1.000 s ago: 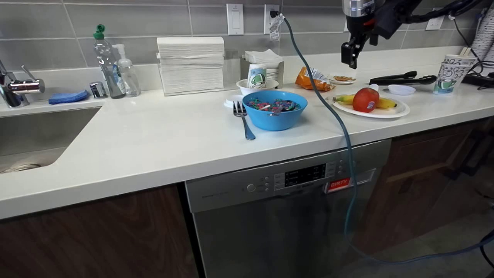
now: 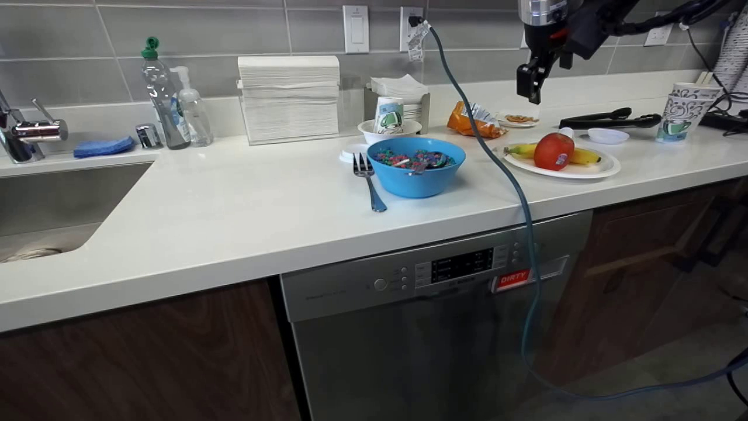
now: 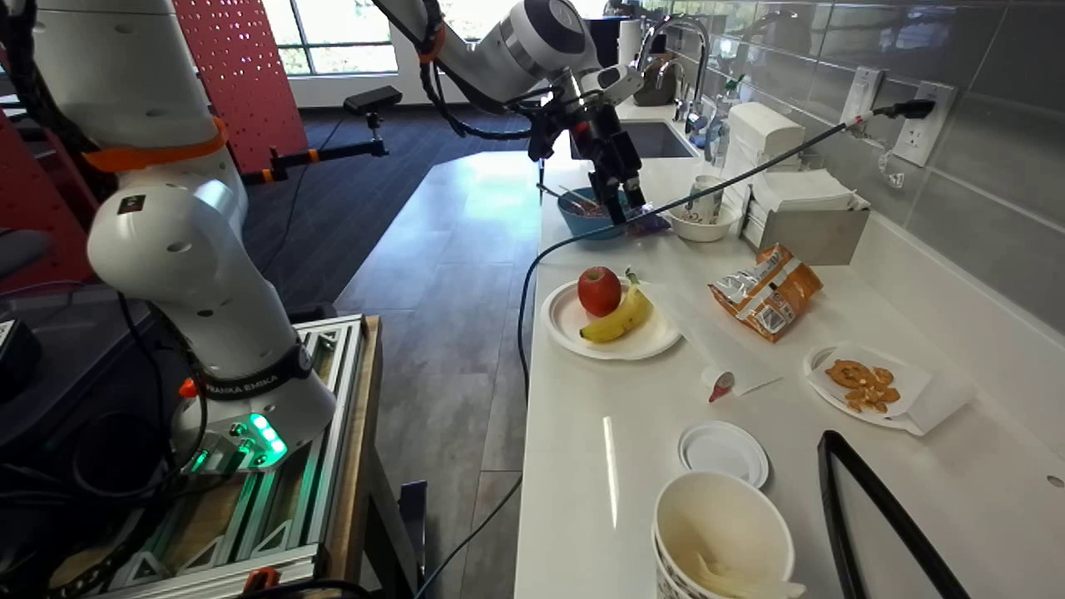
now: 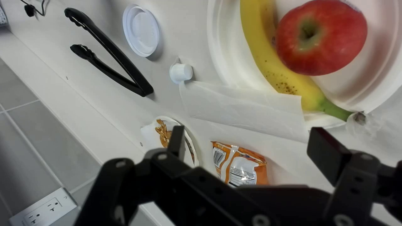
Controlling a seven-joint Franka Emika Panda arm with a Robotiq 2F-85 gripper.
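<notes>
My gripper is open, its two black fingers (image 4: 327,154) wide apart and nothing held between them. It hangs above the counter in exterior view 1, clear of everything below. Below it in the wrist view lie an orange snack bag (image 4: 241,165) and a strip of white paper. A white plate (image 4: 222,56) at the upper right carries a red apple (image 4: 322,37) resting beside a yellow banana (image 4: 263,49). The small plate with crackers (image 4: 162,131) is partly covered by the left finger.
A blue bowl (image 2: 415,181) of colourful bits stands mid-counter, a fork (image 2: 370,183) at its left. Black tongs (image 4: 113,56), a white lid (image 4: 141,30) and a paper cup (image 2: 685,112) occupy the right end. A blue-green cable (image 2: 501,168) droops across the front. Counter near the sink holds a blue sponge and soap bottles.
</notes>
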